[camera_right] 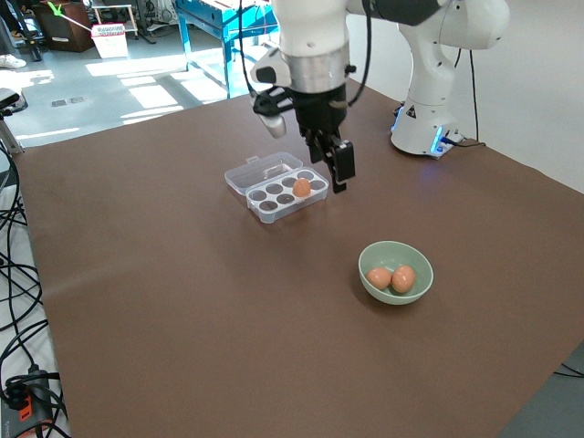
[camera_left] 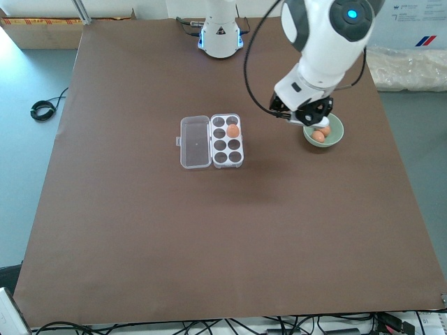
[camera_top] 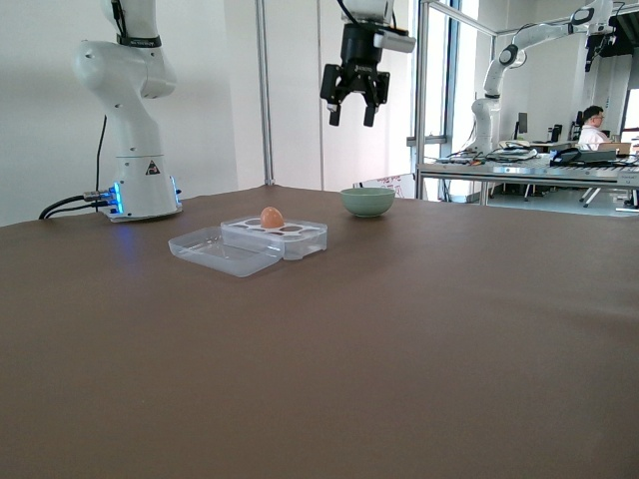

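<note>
A clear egg carton [camera_left: 221, 157] lies open at the middle of the table, one egg [camera_right: 301, 188] in it, its other cups empty. Right of it in the left view is a pale green bowl [camera_top: 367, 202] with two brown eggs [camera_right: 402, 279]. My gripper [camera_top: 352, 109] hangs high over the table near the bowl, pointing down; in the top view its two black fingers stand apart with nothing seen between them.
My white arm [camera_left: 221, 36] stands at the table's back edge with cables at its base. Most of the brown tabletop [camera_left: 230, 237] is clear. Cables run along the table's edges.
</note>
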